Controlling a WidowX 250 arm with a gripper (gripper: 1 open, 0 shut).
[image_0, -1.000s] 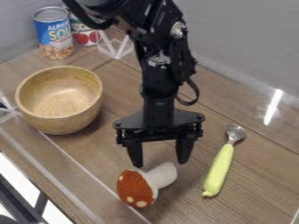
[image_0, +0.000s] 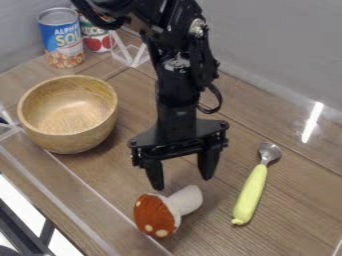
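My black gripper (image_0: 181, 172) hangs open over the wooden table (image_0: 120, 210), its two fingers pointing down with empty space between them. Just below it lies a toy mushroom (image_0: 156, 215) on its side, with an orange, white-spotted cap toward the front left and a white stem reaching up toward the fingers. To the right lies a spoon-like utensil with a pale yellow-green handle (image_0: 249, 195) and a metal head.
A wooden bowl (image_0: 67, 125) sits at the left. Two cans, one blue (image_0: 63, 40) and one red-labelled (image_0: 98, 36), stand at the back left against the wall. The table's back right is bare.
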